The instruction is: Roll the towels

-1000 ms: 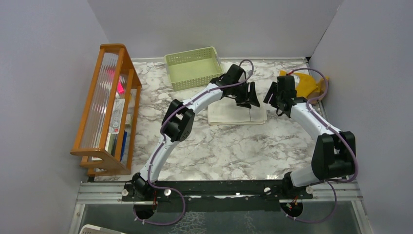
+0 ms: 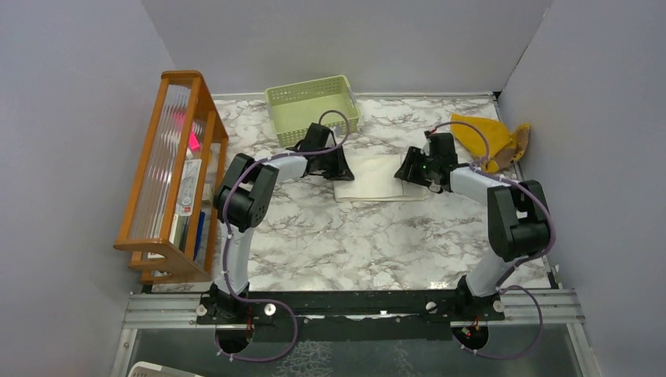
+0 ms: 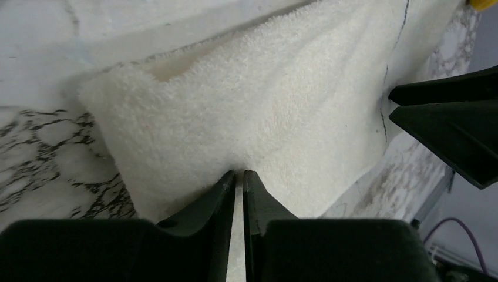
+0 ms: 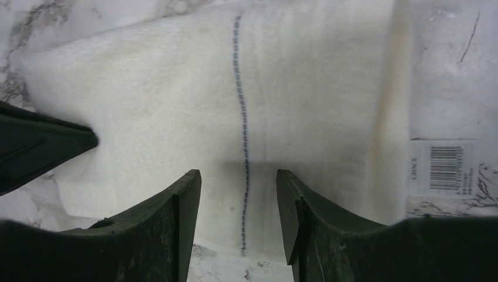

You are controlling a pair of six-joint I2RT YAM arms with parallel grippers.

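A folded white towel (image 2: 373,177) with a thin dark stripe lies flat on the marble table. At its left end is my left gripper, its fingertips close together against the cloth, a narrow strip of towel showing between them. Whether cloth is pinched there I cannot tell. Over the striped end, my right gripper stands open above the towel, with the stripe running between its fingers. In the right wrist view the left gripper's dark finger (image 4: 47,141) comes in from the left, over the towel's other end.
Behind the left arm stands a green basket (image 2: 310,110), empty. A yellow cloth (image 2: 479,137) lies in the back right corner. On the left is a wooden rack (image 2: 177,181). Beside the towel's striped end shows a barcode label (image 4: 446,167). The table's front is clear.
My left gripper has moved left, from the towel's striped side to its left end. The right gripper has come left from beside the towel to over its striped end.
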